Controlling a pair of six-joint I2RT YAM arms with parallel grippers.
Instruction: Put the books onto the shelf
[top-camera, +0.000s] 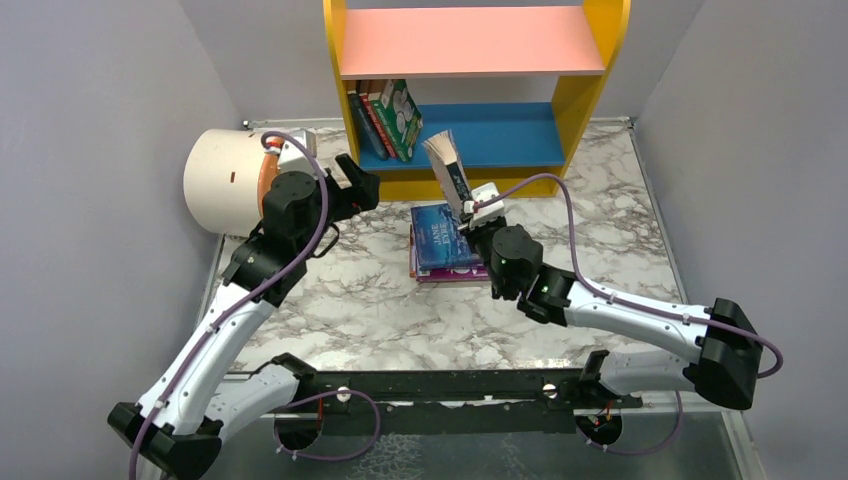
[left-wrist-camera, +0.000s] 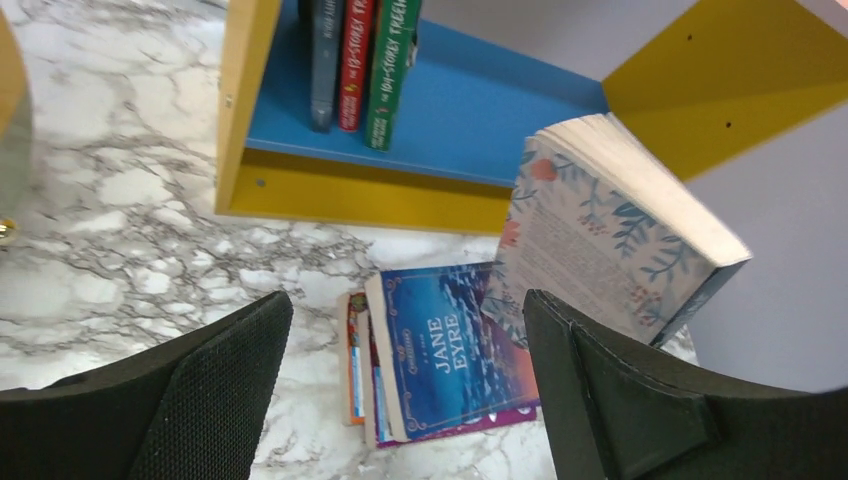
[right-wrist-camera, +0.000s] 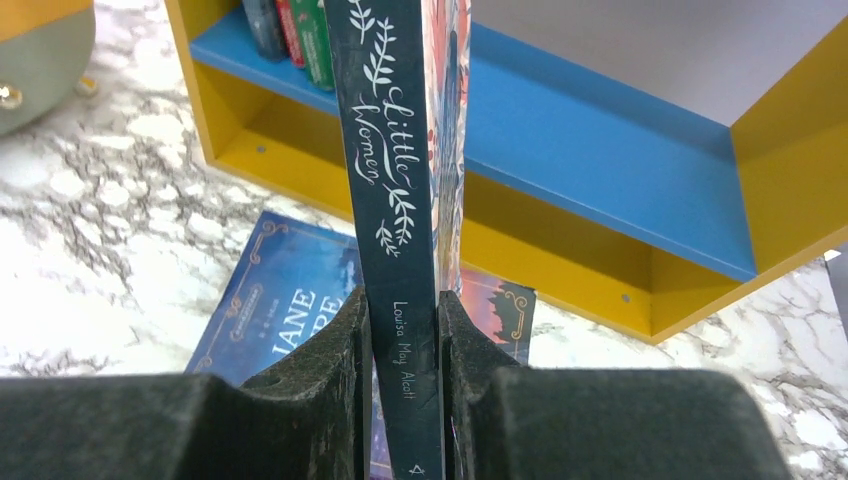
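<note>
My right gripper is shut on a thick Little Women book, held tilted upright above the stack, its floral cover (left-wrist-camera: 600, 230) seen in the left wrist view. Below lies a pile of books topped by a blue Jane Eyre book (left-wrist-camera: 450, 350), in front of the shelf (top-camera: 485, 130). My left gripper stands open up and left of the pile, with nothing between its fingers. Several books, including a green one (top-camera: 398, 118), stand at the left of the blue shelf.
A white cylinder (top-camera: 220, 180) with an orange end sits at the left. The marble table (top-camera: 330, 320) is bare in front and at the right. Grey walls close in both sides.
</note>
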